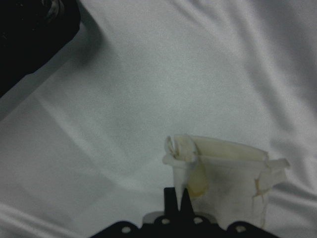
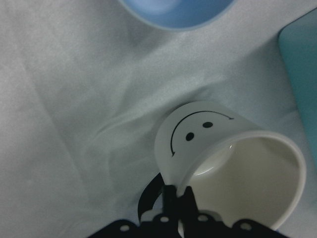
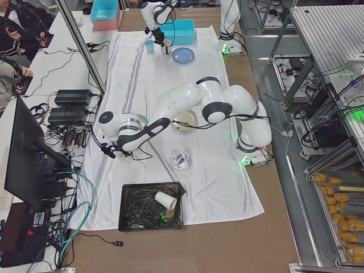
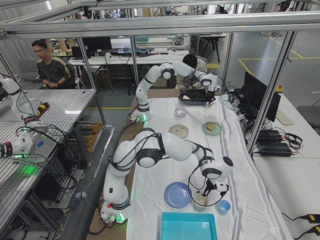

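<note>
My left gripper is shut on a crumpled, stained white paper cup (image 1: pixel 223 188), over the white cloth near the black-lined bin (image 3: pixel 131 216). At the other end of the table my right gripper is shut on the rim of a white mug (image 2: pixel 193 124) with a smiley face, which lies tilted in the right wrist view. A light blue cup (image 2: pixel 178 15) stands beside it, and a turquoise tray (image 2: pixel 302 59) is at its side.
A blue plate (image 4: pixel 177 195), a green plate (image 4: pixel 211 128) with something on it, a beige plate (image 4: pixel 178 131) and a clear crumpled item (image 3: pixel 181 158) lie on the cloth. The bin holds a white cup (image 3: pixel 165 200) and small items.
</note>
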